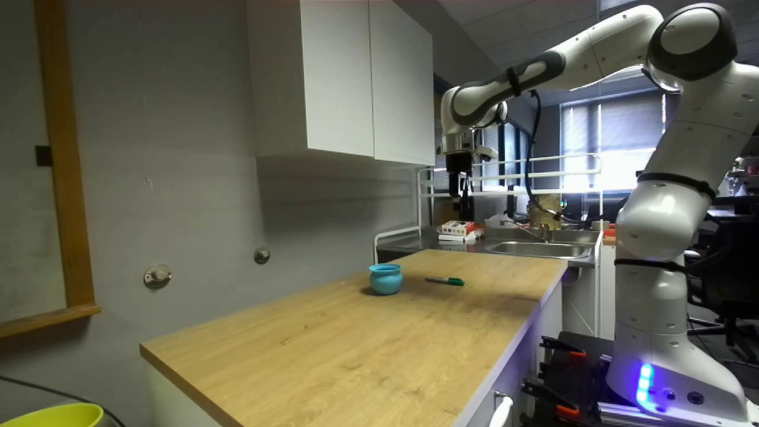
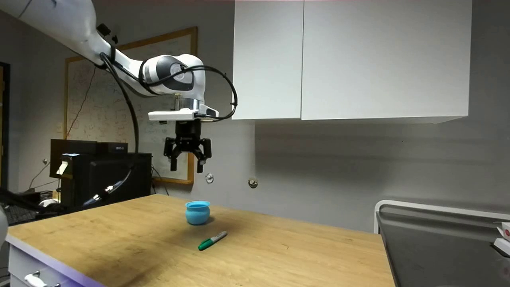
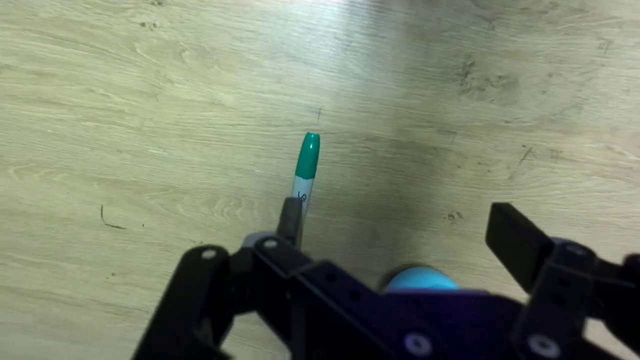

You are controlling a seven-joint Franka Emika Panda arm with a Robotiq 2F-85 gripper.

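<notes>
High above the counter hangs my gripper, open, its two black fingers wide apart and nothing between them. A green-capped marker lies flat on the wooden counter. In the wrist view one finger covers the lower part of the marker. Near the wall side stands a small turquoise pot, upright, a short distance from the marker. Only part of the pot shows in the wrist view, the rest hidden behind the gripper body.
White cabinets hang on the wall above the counter. Most of the wooden counter is bare. Beyond its far end are a sink and a small stack of boxes.
</notes>
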